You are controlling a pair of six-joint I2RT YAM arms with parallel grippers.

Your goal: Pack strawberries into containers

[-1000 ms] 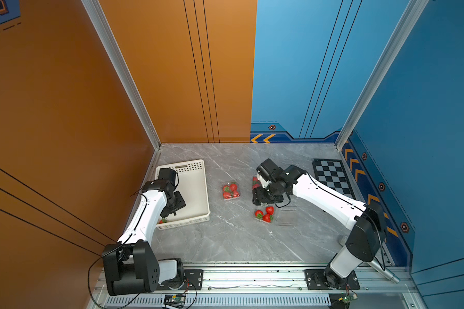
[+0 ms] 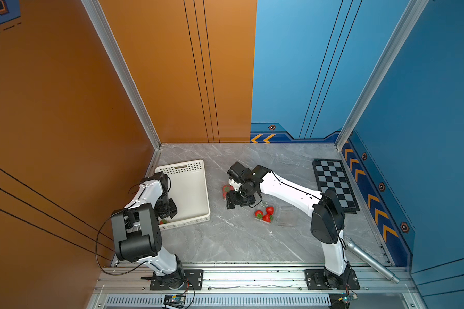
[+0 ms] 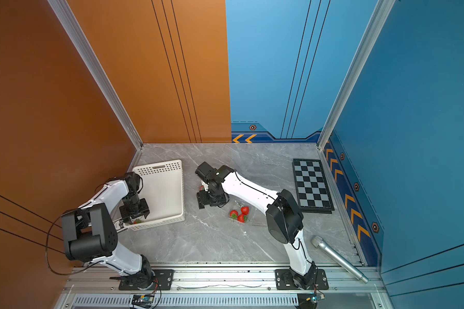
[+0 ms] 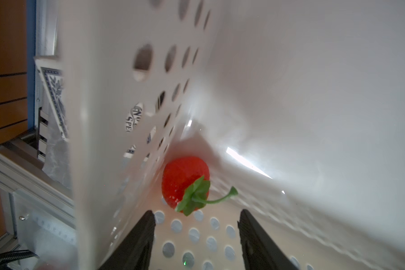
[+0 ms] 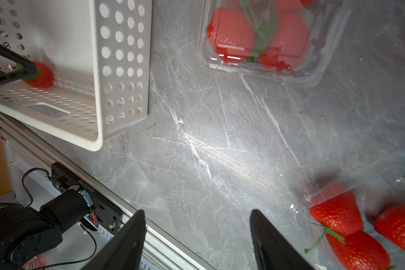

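One strawberry (image 4: 184,182) with a green stem lies in the near-left corner of the white basket (image 2: 188,193). My left gripper is inside the basket, open, its fingertips short of that strawberry with nothing between them. Over the middle of the table hangs my right gripper, its fingers parted and empty. A lidded clear container (image 5: 274,74) of strawberries is at the top of the right wrist view. At that view's lower right, an open clear container (image 5: 297,211) holds several strawberries (image 5: 337,213). Its clear lid (image 2: 287,216) extends to the right.
A black and grey checkered board (image 2: 336,185) lies at the table's right side. A silver tube (image 2: 371,260) rests near the front right corner. Bare table (image 5: 198,135) separates the basket from the containers.
My right arm swung left from above the right-hand containers. My left gripper moved toward the basket's near-left corner. The basket and containers have stayed put.
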